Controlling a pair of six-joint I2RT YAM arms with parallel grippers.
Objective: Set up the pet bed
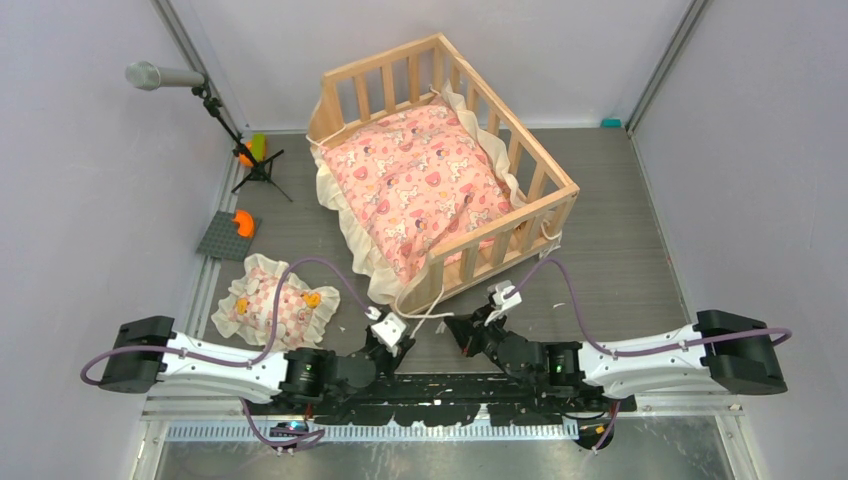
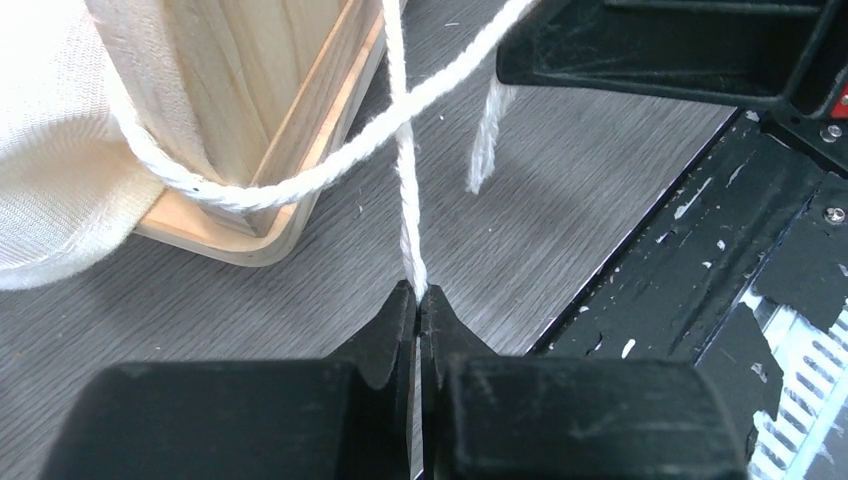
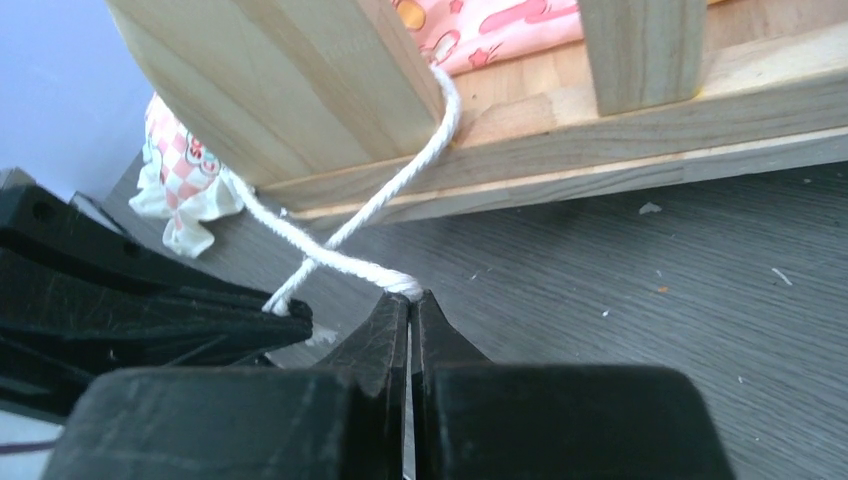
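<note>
The wooden pet bed (image 1: 540,165) holds a pink patterned cushion (image 1: 415,180) with a ruffled edge. A white cord wraps its near corner post (image 3: 300,90) and crosses in an X below it. My left gripper (image 1: 393,335) is shut on one strand of the cord (image 2: 408,200), beside that corner. My right gripper (image 1: 458,328) is shut on the other strand (image 3: 355,268), a little to the right, under the front rail.
A small frilled pillow (image 1: 275,305) lies left of the bed. A microphone stand (image 1: 258,170) and a dark pad (image 1: 225,240) with an orange piece sit farther left. Bare floor lies right of the bed.
</note>
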